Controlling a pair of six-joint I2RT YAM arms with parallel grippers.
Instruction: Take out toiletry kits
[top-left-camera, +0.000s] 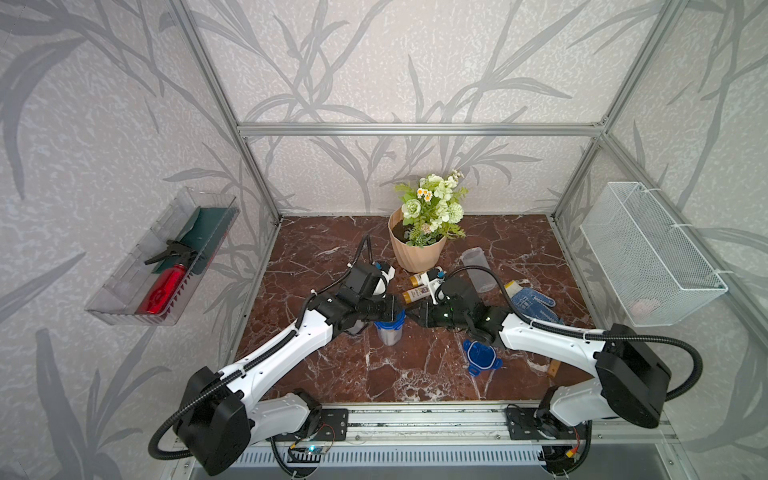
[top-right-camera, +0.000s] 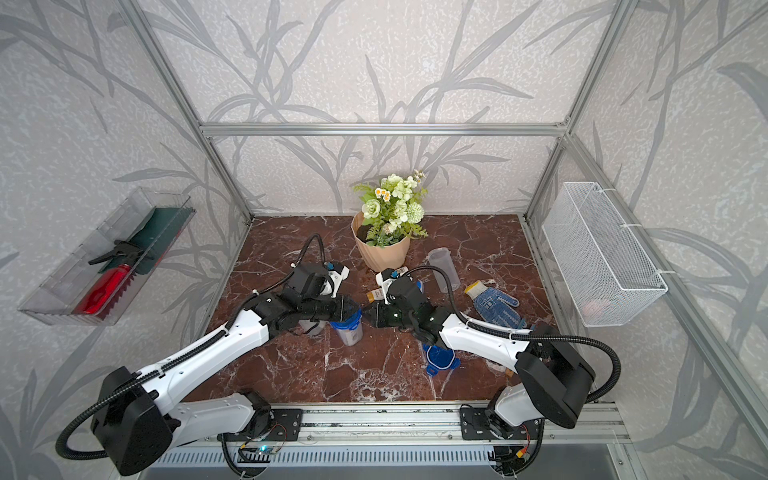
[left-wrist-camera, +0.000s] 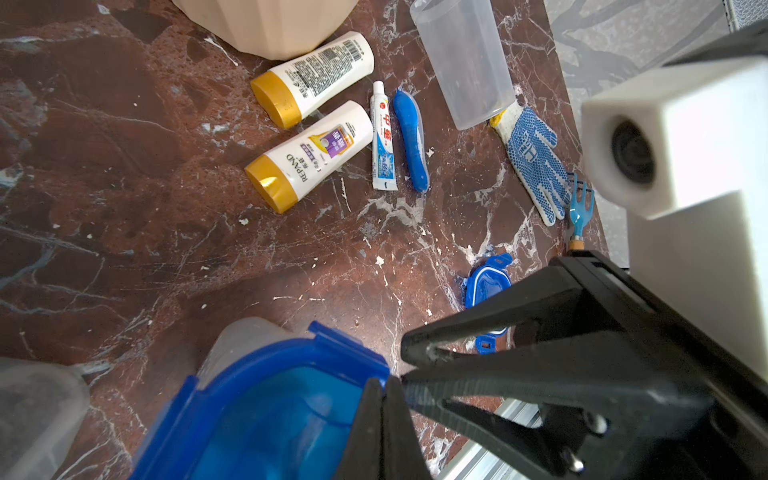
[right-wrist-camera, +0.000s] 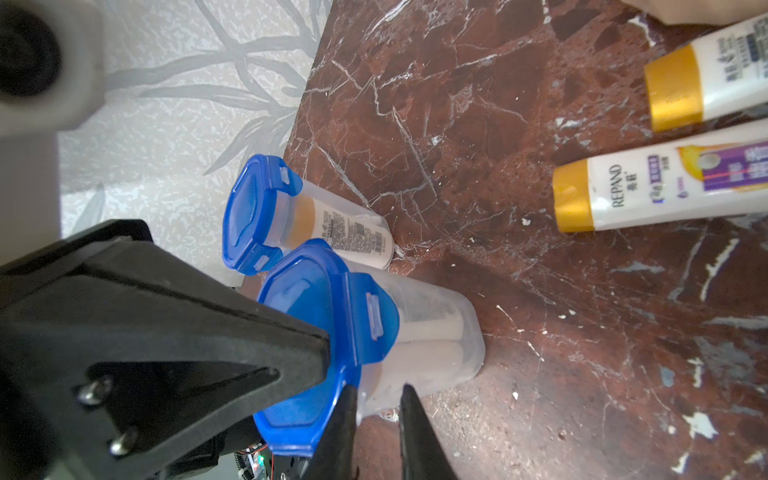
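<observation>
A clear container (right-wrist-camera: 432, 336) with a blue lid (left-wrist-camera: 264, 392) stands upright at the table's middle, pale items showing through its wall. My left gripper is shut at the lid's edge, nothing visible between its fingers. My right gripper is at the lid's side flap; its fingertips are slightly apart, and whether they grip the flap cannot be told. To the left stands a second blue-lidded container (right-wrist-camera: 324, 212) with a gold-capped bottle inside. Two gold-capped white tubes (left-wrist-camera: 312, 156) (left-wrist-camera: 316, 76), a toothpaste tube (left-wrist-camera: 383, 136) and a blue case (left-wrist-camera: 412, 140) lie loose on the table.
A flower pot (top-left-camera: 416, 252) stands at the back. To the right lie an empty clear container (left-wrist-camera: 468, 64), a glove (left-wrist-camera: 532, 156), a fork (left-wrist-camera: 581, 204) and a loose blue lid (top-left-camera: 481, 356). A wire basket (top-left-camera: 652, 256) hangs right, a plastic bin (top-left-camera: 188, 208) left.
</observation>
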